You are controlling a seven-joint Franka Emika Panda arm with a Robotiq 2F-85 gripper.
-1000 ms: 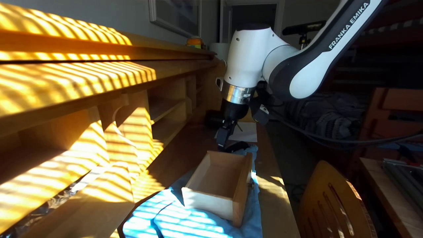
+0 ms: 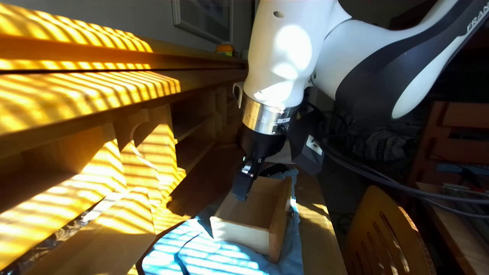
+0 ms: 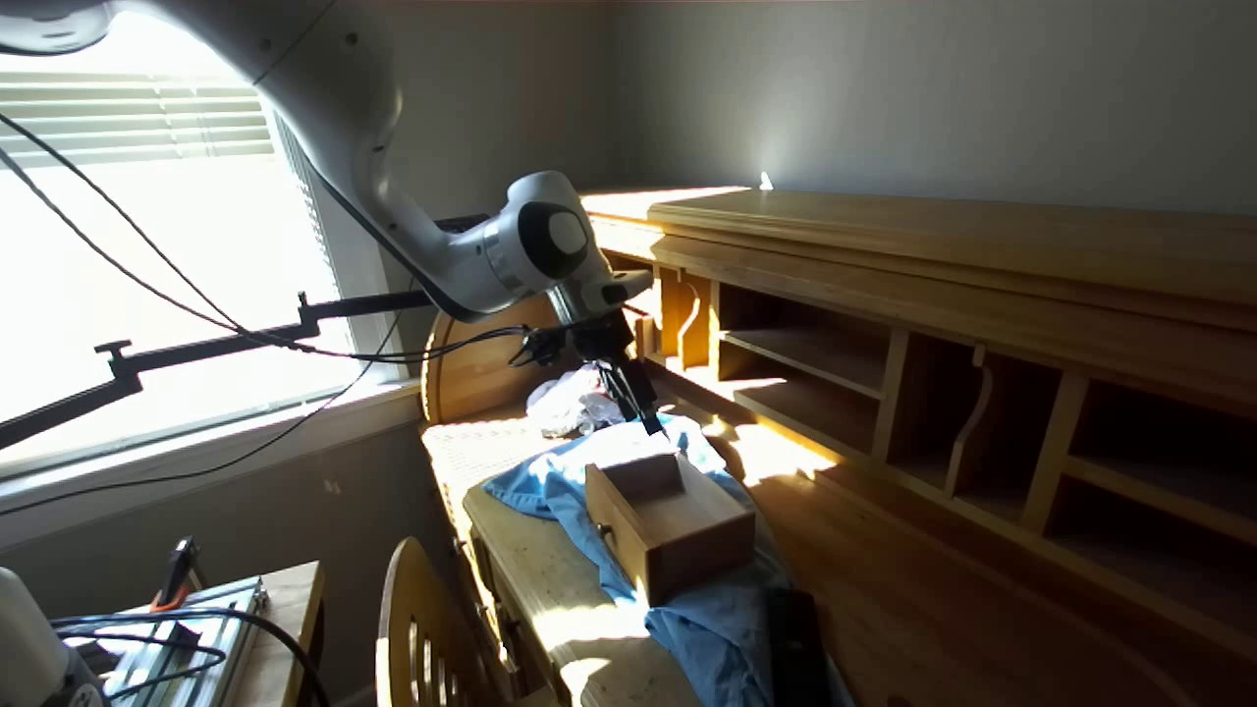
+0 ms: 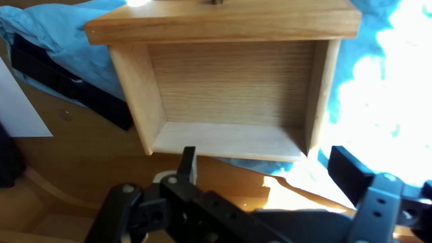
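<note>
An empty wooden drawer box (image 2: 250, 201) rests on a blue cloth (image 2: 208, 249) on the desk. Its thick front panel (image 4: 222, 22) with a small knob lies at the top of the wrist view, and its pale back wall (image 4: 228, 139) is nearest my gripper. My gripper stands open at that back edge, with nothing between its wide-apart fingers. In exterior view 1 the gripper (image 2: 240, 194) hangs over the drawer's shelf-side edge; I cannot tell whether it touches. Exterior view 2 shows the drawer (image 3: 672, 518) with its knob side toward the chair.
Open shelf compartments (image 3: 813, 353) line the desk's back. A black strap-like item (image 4: 69, 83) lies beside the drawer, partly on the cloth, near white paper (image 4: 18, 107). A wooden chair (image 2: 389, 233) stands at the desk's front. Bare desktop (image 3: 943, 601) runs along the shelves.
My gripper has come toward the exterior view 1 camera, from beyond the drawer's far end to over its shelf-side edge. The drawer and cloth look unmoved.
</note>
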